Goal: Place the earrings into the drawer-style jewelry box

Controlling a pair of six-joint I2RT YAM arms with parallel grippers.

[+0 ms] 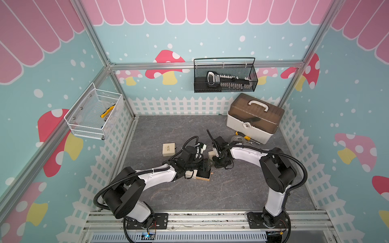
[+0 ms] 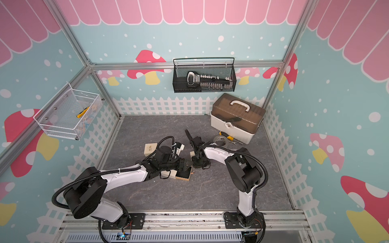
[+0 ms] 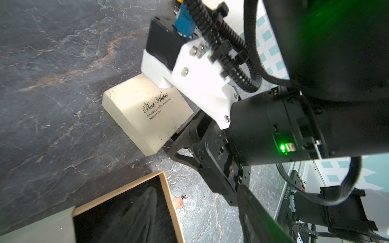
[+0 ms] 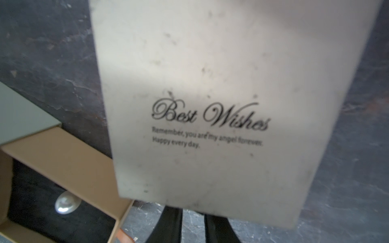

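A cream "Best Wishes" box lies beside the right gripper, whose fingers straddle or sit under the box's near edge; whether anything is between them is unclear. The left gripper is over the open drawer, its blurred fingertips apart, with nothing visible held. In the right wrist view a white pearl earring rests inside the black-lined drawer. A second cream box sits behind the left arm.
A large toolbox stands back right, with a yellow-handled screwdriver before it. Wire baskets hang on the back and left walls. The back-left floor is clear.
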